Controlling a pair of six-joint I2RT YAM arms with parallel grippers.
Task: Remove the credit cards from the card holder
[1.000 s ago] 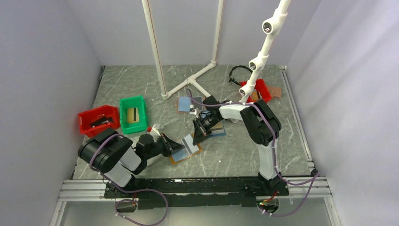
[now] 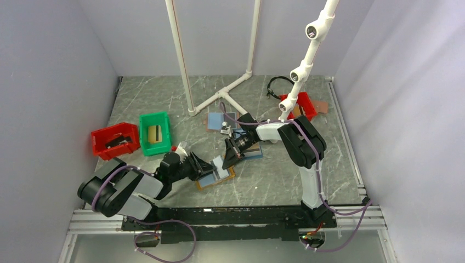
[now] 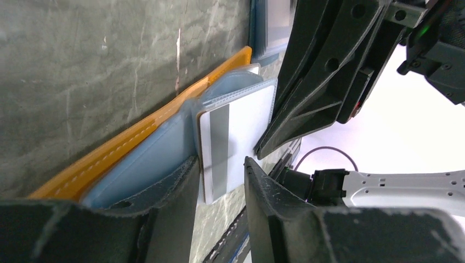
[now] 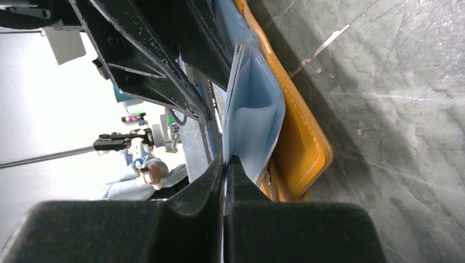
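An orange card holder with light blue sleeves lies open at the front middle. A white card with a grey stripe stands at its sleeves. My left gripper, open, is at the holder's near side, one finger over the blue sleeve. My right gripper is shut at the upright edge of the sleeve and card; whether that thin edge sits between its fingertips is hard to tell.
A red bin and a green bin stand left, another red bin back right. More card holders lie behind. The white pipe stand is at the back.
My left arm has shifted slightly, its gripper a little further over the card holder. The right arm has barely moved.
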